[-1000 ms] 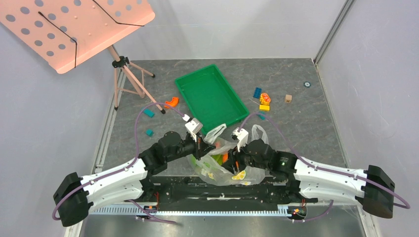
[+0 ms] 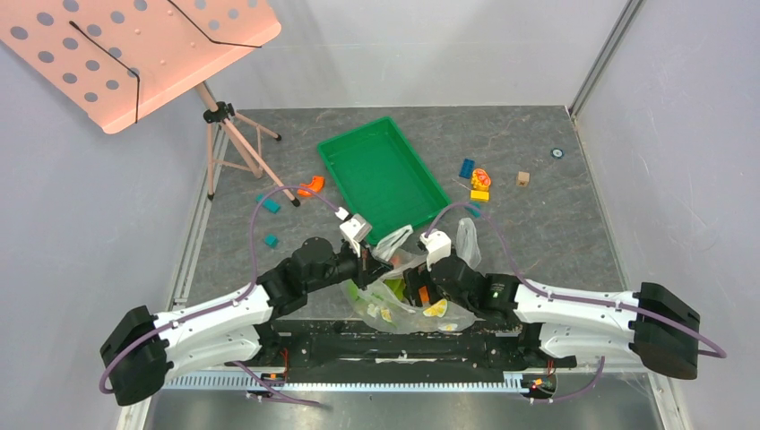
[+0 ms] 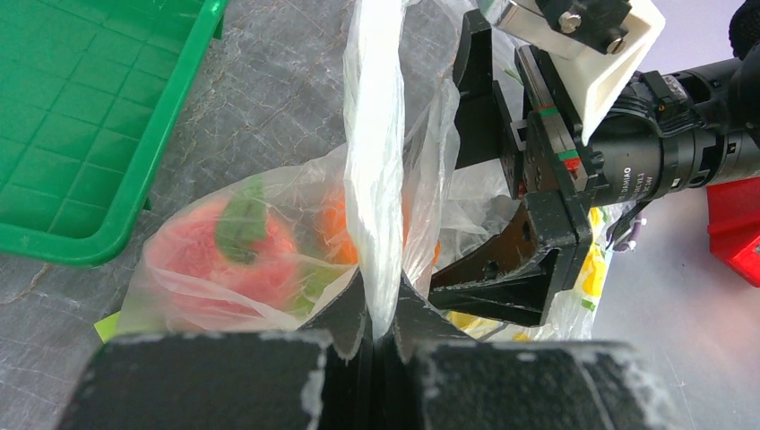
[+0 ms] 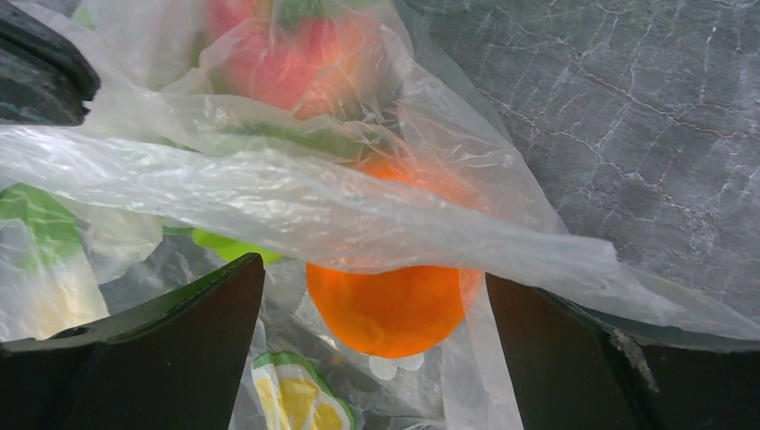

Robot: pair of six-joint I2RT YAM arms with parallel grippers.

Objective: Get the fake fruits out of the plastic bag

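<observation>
My left gripper is shut on a strip of the clear plastic bag, pulled upward in the left wrist view. Inside the bag are a pink-red fruit with green and an orange fruit. My right gripper is open inside the bag's mouth, its fingers either side of the orange fruit, with a fold of plastic across it. Green and yellow pieces also show in the bag, partly hidden by plastic.
An empty green tray stands just behind the bag. Small blocks and toys lie to its right and left. A pink board on a tripod stands at the back left. The floor at the far right is fairly clear.
My right arm has moved slightly left and further into the bag, with the wrist shifting over the orange fruit. The left arm has moved very slightly right.
</observation>
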